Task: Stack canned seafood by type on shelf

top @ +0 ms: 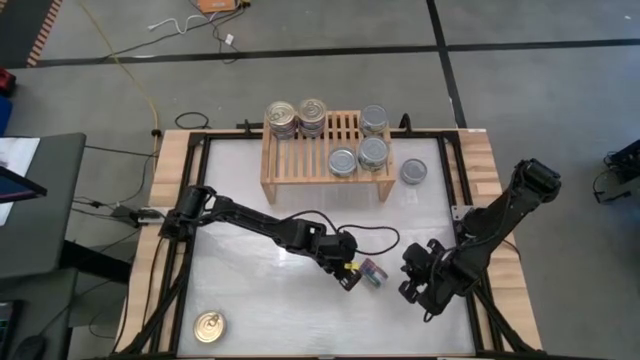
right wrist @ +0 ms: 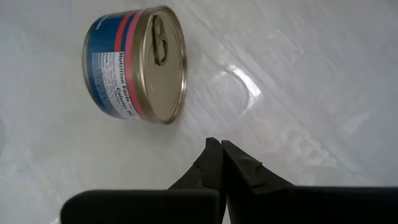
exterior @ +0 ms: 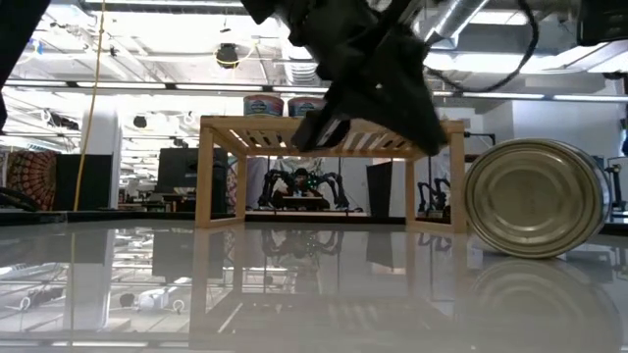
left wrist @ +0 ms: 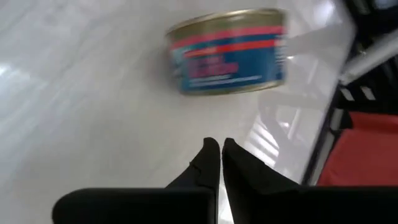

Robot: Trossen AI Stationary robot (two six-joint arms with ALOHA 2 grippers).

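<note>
A tuna-sized can with a blue and pink label [top: 374,273] lies on its side on the white tabletop between the two arms. In the low view, the gold end of a can [exterior: 535,196] on its side faces me. My left gripper is shut with nothing between its fingers; the can [left wrist: 230,55] lies beyond the tips, apart from them. My right gripper is also shut and empty, with the can [right wrist: 118,65] up and to the left of its tips. The slatted wooden shelf [top: 327,178] stands at the back.
Gold-lidded cans [top: 282,117] occupy the shelf's left, silver cans [top: 373,152] its right. One silver can [top: 413,171] stands on the table right of the shelf. A gold-lidded can [top: 209,326] sits at front left. Black frame rails [top: 190,250] border the table.
</note>
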